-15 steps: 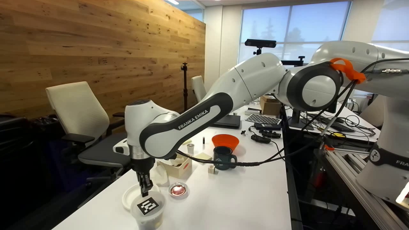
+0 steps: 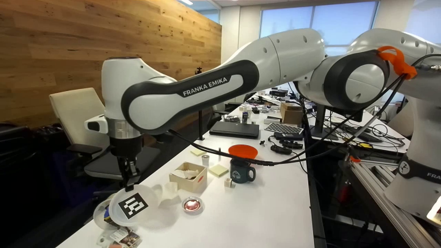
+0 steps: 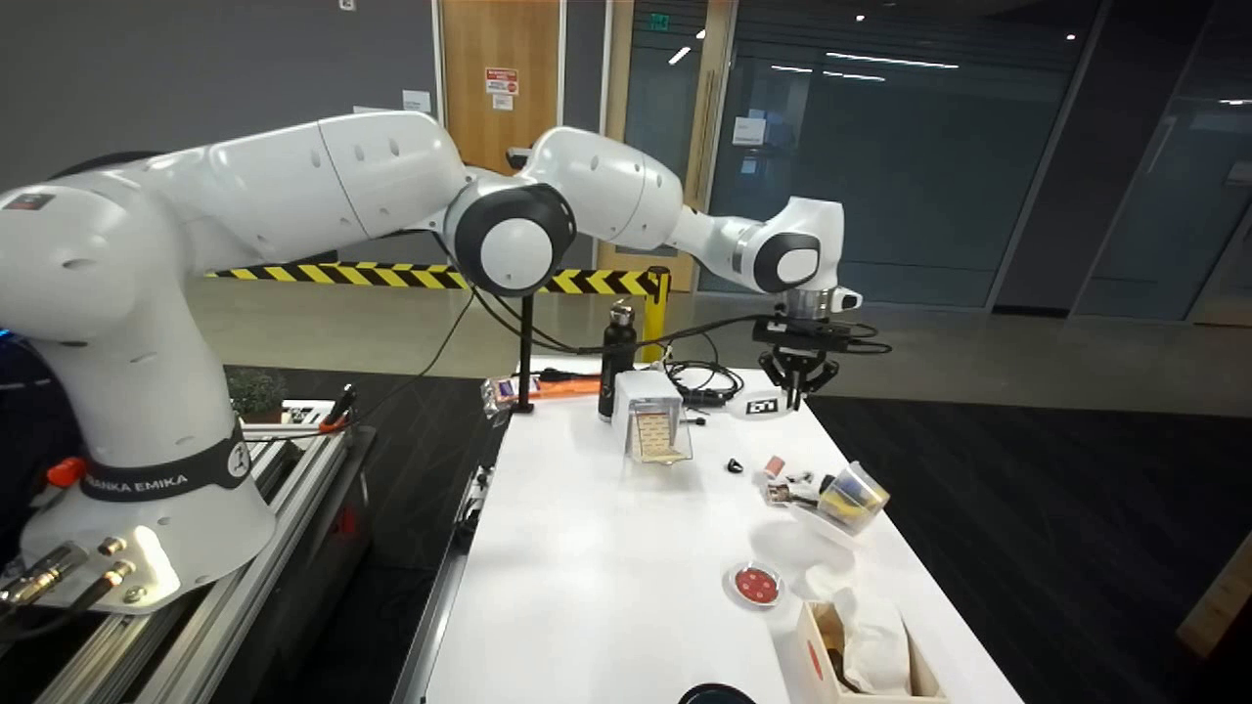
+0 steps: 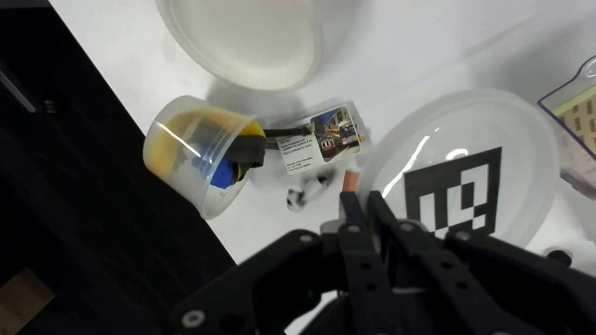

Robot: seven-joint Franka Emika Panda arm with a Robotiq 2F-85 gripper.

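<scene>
A translucent round lid (image 4: 525, 128) with a black-and-white square marker (image 4: 452, 192) is pinched at its rim by my shut gripper. The lid hangs tilted above the table, marker showing in exterior view 1 too. Beyond the fingers, a clear tub (image 4: 193, 150) lies on its side near the table's edge, its yellow, blue and dark contents partly inside. A printed card (image 4: 321, 139) and small loose pieces (image 4: 307, 192) lie outside its mouth. In exterior view 2 the gripper (image 3: 795, 403) is high, past the tub (image 3: 854, 499).
A pale round dish (image 4: 246, 50) sits beside the tub. A small red-centred dish (image 2: 192, 204), a cream box with paper (image 2: 188, 177), a dark mug (image 2: 240, 171) and an orange bowl (image 2: 243, 151) stand along the table. A clear bin (image 3: 653, 420) is near the lid. The middle is clear.
In exterior view 1 my gripper has moved left and up, taking the lid along and tilting it. The tub, earlier upright beneath the lid, now lies on its side apart from it.
</scene>
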